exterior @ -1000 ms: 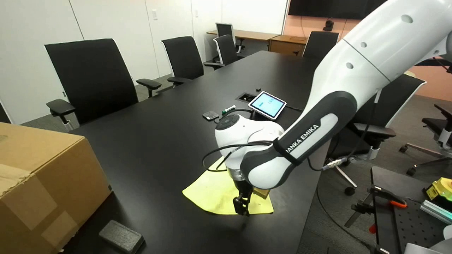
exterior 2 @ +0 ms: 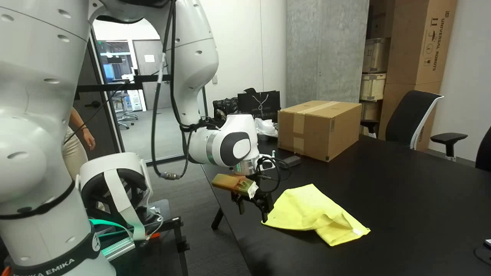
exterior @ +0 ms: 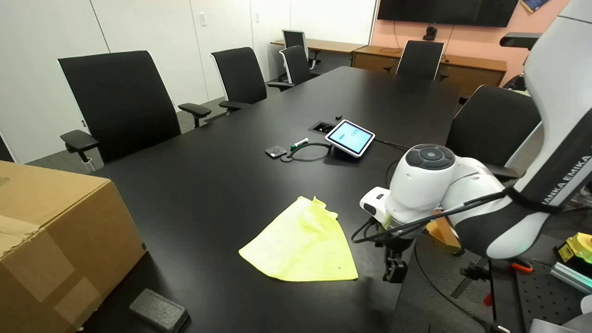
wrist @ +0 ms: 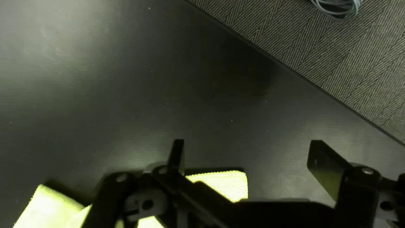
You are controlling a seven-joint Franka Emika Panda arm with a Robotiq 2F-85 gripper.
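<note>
A yellow cloth point(exterior: 305, 244) lies on the dark table, mostly spread out, with creases and a bunched far end. My gripper point(exterior: 395, 272) hangs above the table near its edge, to the right of the cloth and apart from it. In the wrist view the gripper is open, its two fingers wide apart and only bare table between their tips. A corner of the cloth point(wrist: 224, 184) shows behind the gripper's body, which hides part of it. Exterior view 2 has the cloth point(exterior 2: 317, 214) to the right of the gripper.
A cardboard box point(exterior: 72, 238) and a dark grey eraser-like block point(exterior: 159, 310) stand at the near left. Farther back are a tablet point(exterior: 350, 138), a green marker point(exterior: 299, 144) and a small dark device point(exterior: 275, 151). The table's middle is clear.
The arm has swung right, from over the cloth toward the table's edge, and the gripper stands higher. The cloth lies where it was.
</note>
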